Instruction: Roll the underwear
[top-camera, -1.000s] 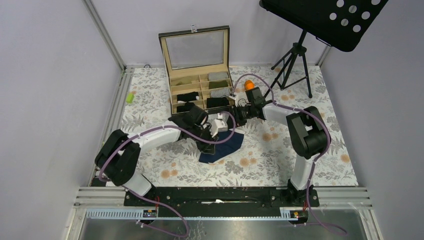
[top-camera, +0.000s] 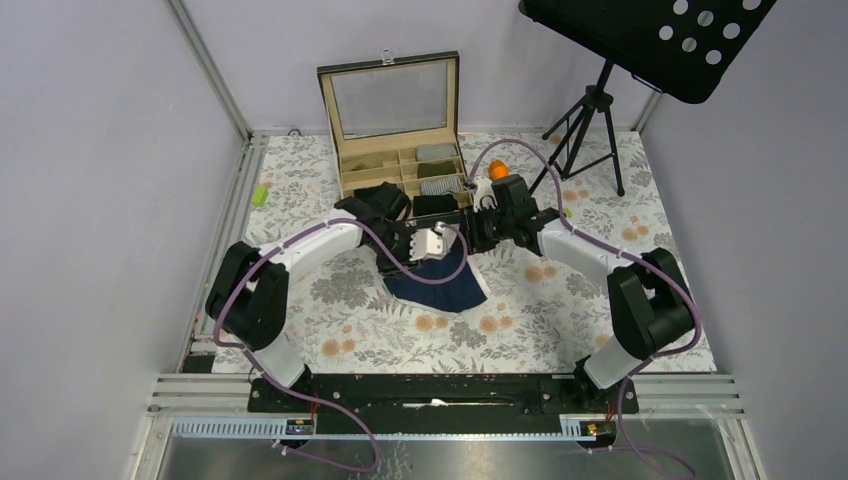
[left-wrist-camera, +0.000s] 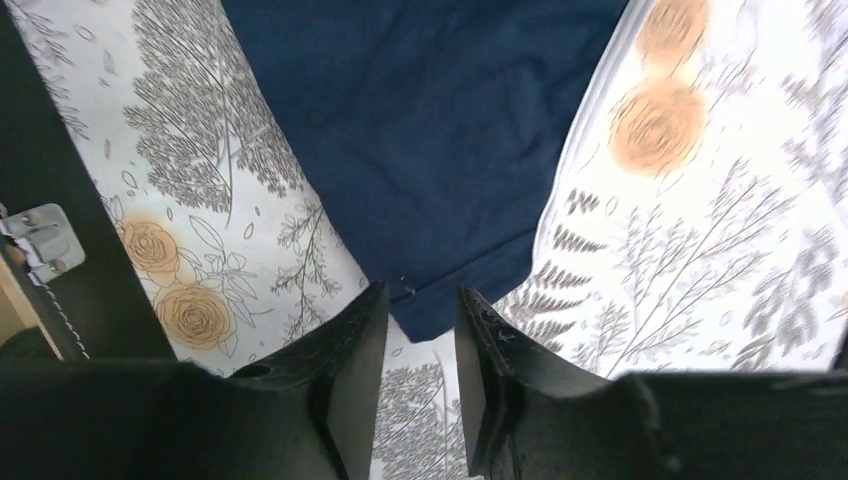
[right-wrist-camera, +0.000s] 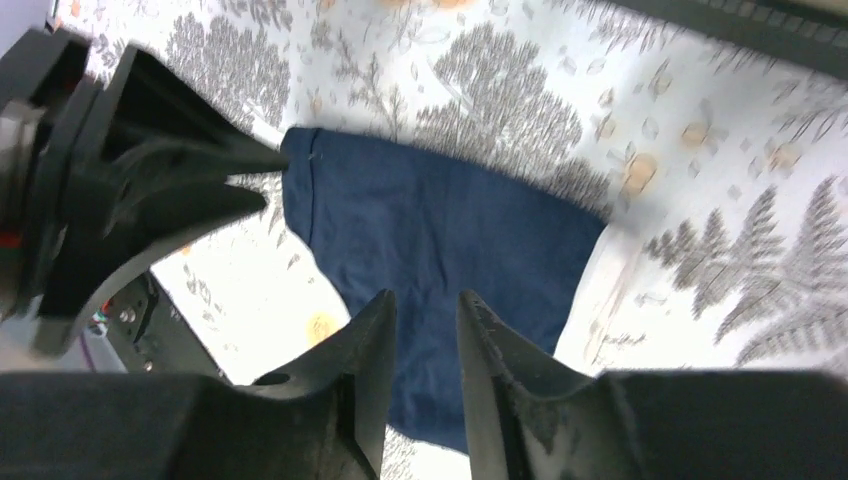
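Observation:
Navy underwear (top-camera: 445, 290) lies spread flat on the floral table, with a pale band along one edge (right-wrist-camera: 595, 300). My left gripper hangs above it in the left wrist view, fingertips close together over the folded-looking corner; whether anything is between them is hard to see. In the right wrist view my right gripper is over the cloth, its fingers somewhat apart with nothing visible between them. The left gripper's dark body also shows at the upper left of that view.
An open compartment box (top-camera: 388, 145) with rolled clothes stands behind the cloth. An orange object (top-camera: 498, 170) and a music stand (top-camera: 590, 100) are at the back right. The table's sides are mostly clear.
Both arms have shifted and appear raised off the cloth. The navy underwear's outline has changed, its near edge now lying flatter toward the right.

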